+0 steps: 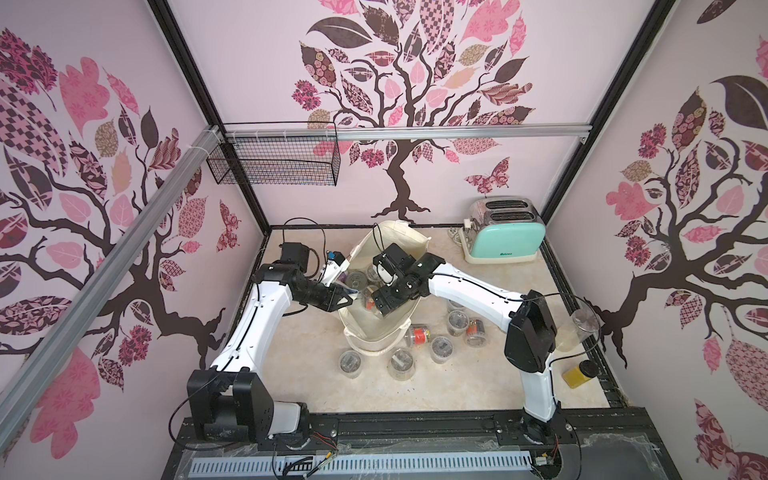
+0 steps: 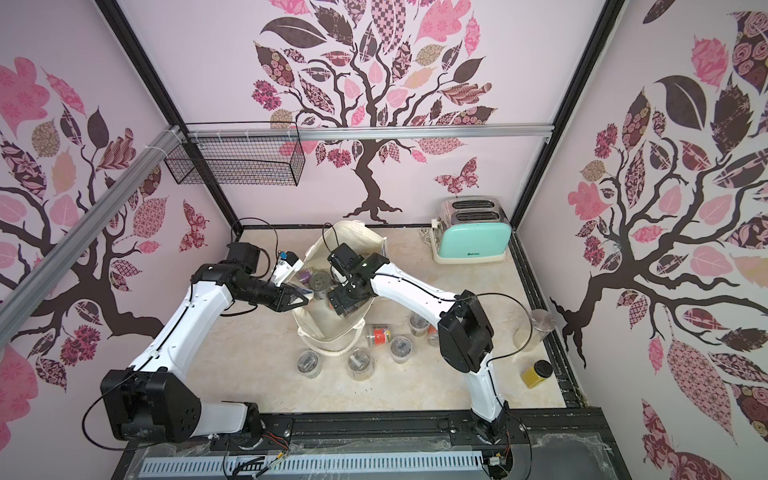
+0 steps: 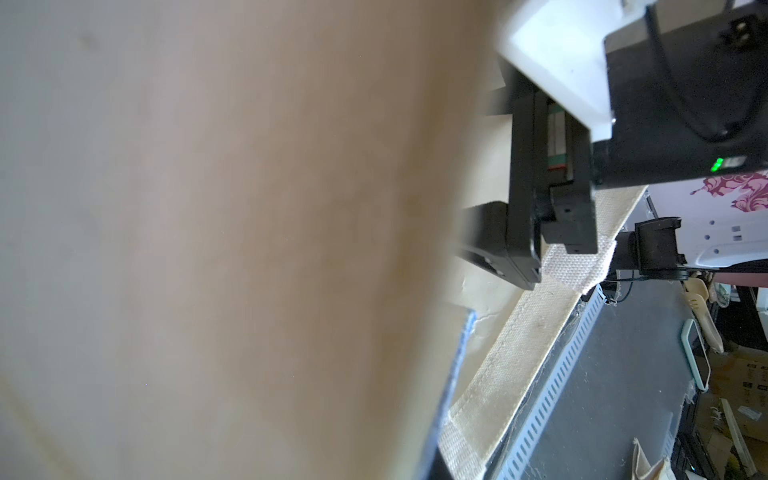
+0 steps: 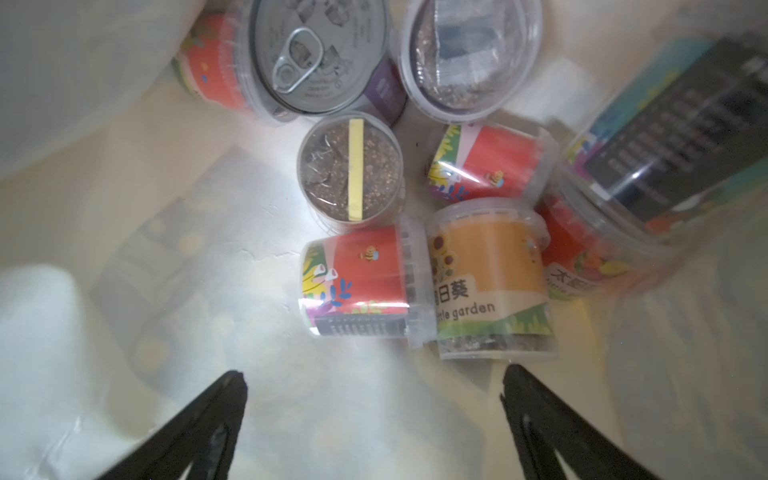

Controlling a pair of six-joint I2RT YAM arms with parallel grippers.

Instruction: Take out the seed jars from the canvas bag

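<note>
The cream canvas bag holds several jars. In the right wrist view, a red-labelled jar lies beside an orange sunflower jar, with a small red jar and a metal-lidded can behind. My right gripper stands open above them inside the bag, nothing between its fingers. My left gripper is at the bag's left rim, shut, pale bag material filling much of its wrist view; whether any fabric is between its fingers is unclear.
Several jars, including a red-labelled jar, stand or lie on the table around the bag's front and right. A mint toaster is at the back right, a yellow jar at the front right. A wire basket hangs above.
</note>
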